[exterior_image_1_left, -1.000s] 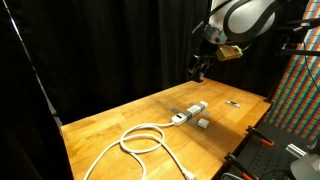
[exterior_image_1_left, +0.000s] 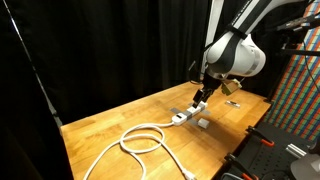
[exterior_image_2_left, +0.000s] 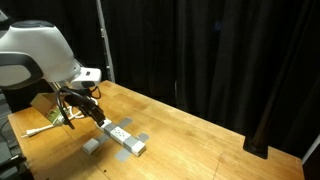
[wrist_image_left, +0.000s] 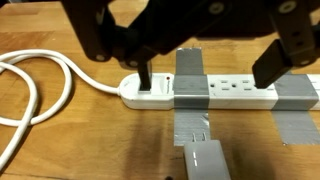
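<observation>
A white power strip (wrist_image_left: 235, 90) lies on the wooden table, held by bands of grey tape (wrist_image_left: 191, 92). Beside the strip, apart from it, is a pale plug adapter (wrist_image_left: 206, 160) with its two prongs pointing toward the tape. In exterior view 2 the same adapter (exterior_image_2_left: 91, 145) rests at the end of a piece of grey tape by the strip (exterior_image_2_left: 122, 136). My gripper is open over the strip, dark fingers wide apart and nothing between them. From the side, the gripper (exterior_image_1_left: 207, 98) appears low, close above the strip's far end; whether it touches cannot be seen.
The strip's white cord (exterior_image_1_left: 140, 136) lies looped on the table's left front. A small dark and pale item lies to the right, beyond the arm. Much of the table (exterior_image_2_left: 220, 150) is clear, and a black curtain (exterior_image_1_left: 110, 55) hangs behind it.
My arm has come down from well above the table to just over the power strip. The strip, adapter and cord have stayed put.
</observation>
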